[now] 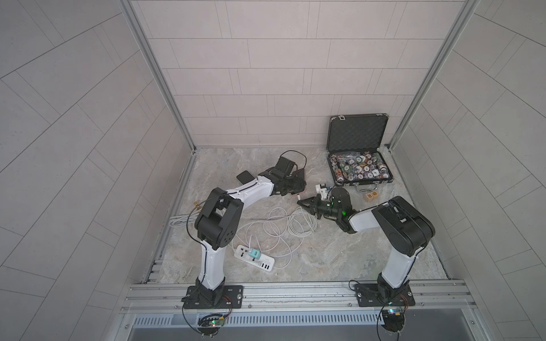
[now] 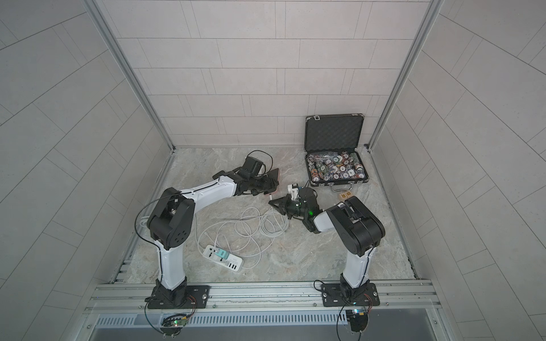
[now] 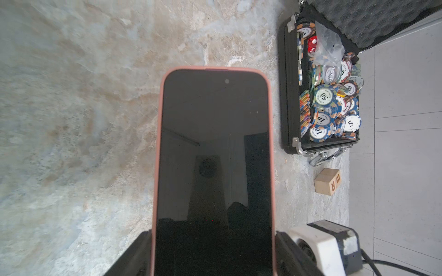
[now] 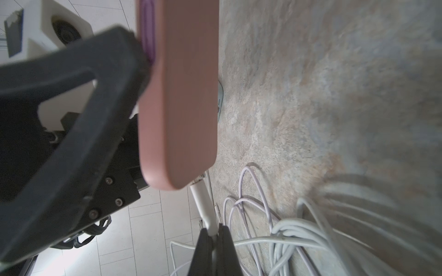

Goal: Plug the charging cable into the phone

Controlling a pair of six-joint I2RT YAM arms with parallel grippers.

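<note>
A phone in a pink case (image 3: pixel 214 151) fills the middle of the left wrist view, its dark screen facing the camera. My left gripper is shut on its two long sides. In the right wrist view, the pink edge of the phone (image 4: pixel 184 110) hangs above the table. My right gripper is shut on the white cable just behind the charging plug (image 4: pixel 204 207), which points at the phone's bottom end. A sliver of the metal tip shows right by that end; the port is hidden, and I cannot tell whether the tip has entered it.
Coiled white cable (image 1: pixel 301 222) lies below the right gripper. A power strip (image 1: pixel 253 258) with a charger stands near the front. An open case of poker chips (image 1: pixel 359 164) and wooden blocks (image 1: pixel 371 196) are at right. A second dark phone (image 1: pixel 245 176) lies at left.
</note>
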